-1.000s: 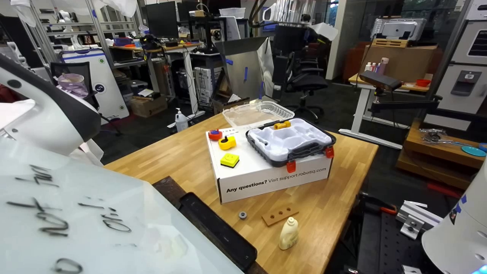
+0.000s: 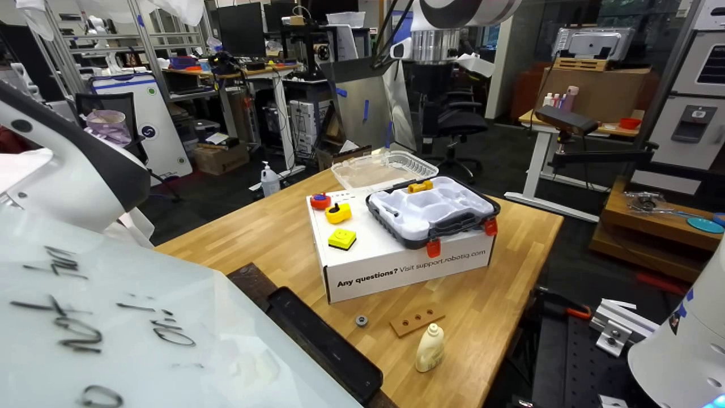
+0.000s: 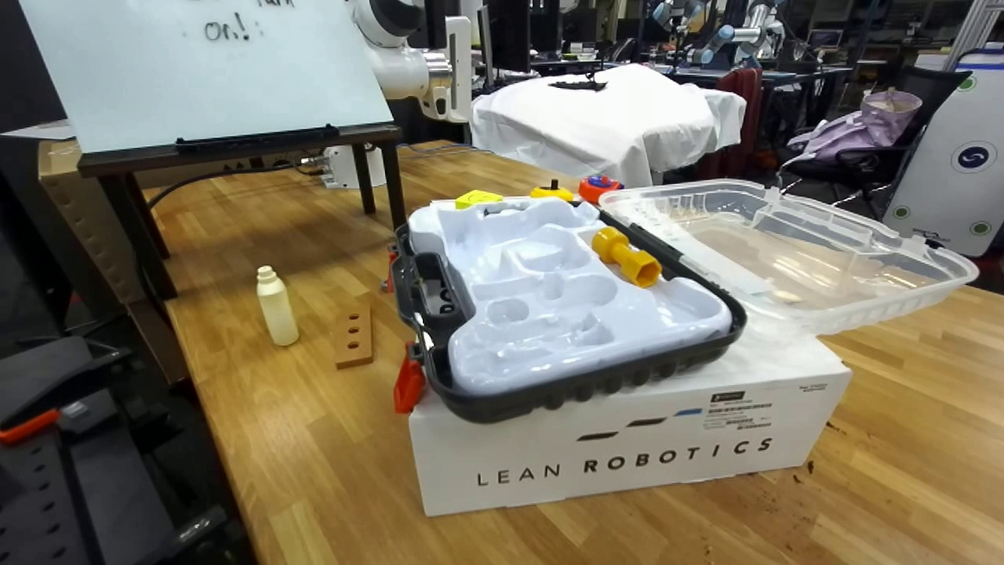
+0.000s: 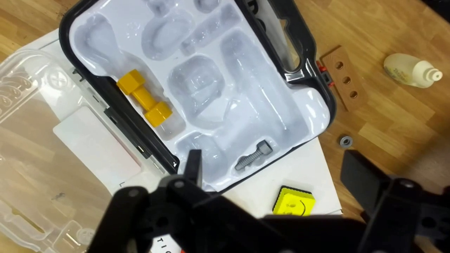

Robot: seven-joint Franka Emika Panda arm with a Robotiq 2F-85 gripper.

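In the wrist view my gripper is open, its two dark fingers wide apart with nothing held between them. Beyond the fingertips is an open case with a white moulded tray (image 4: pixel 168 80). An orange dumbbell-shaped piece (image 4: pixel 145 97) lies in the tray near the hinge side. A grey bolt (image 4: pixel 254 155) rests in the tray's near corner. The yellow smiley sponge (image 4: pixel 294 201) sits on the white box (image 2: pixel 401 279), partly covered by my gripper. Exterior view 2 does not show the gripper.
A cream bottle (image 2: pixel 429 348), a brown block with three holes (image 2: pixel 417 320) and a grey ring (image 2: pixel 361 320) stand on the wooden table. Yellow (image 2: pixel 337 213) and red (image 2: pixel 320 200) items sit on the box. The clear lid (image 3: pixel 800 245) spreads behind the case; a whiteboard (image 3: pixel 207 71) occupies one side.
In exterior view 1 the arm's wrist has come lower above the table's far side. The case, sponge, bottle and other table items have not moved.
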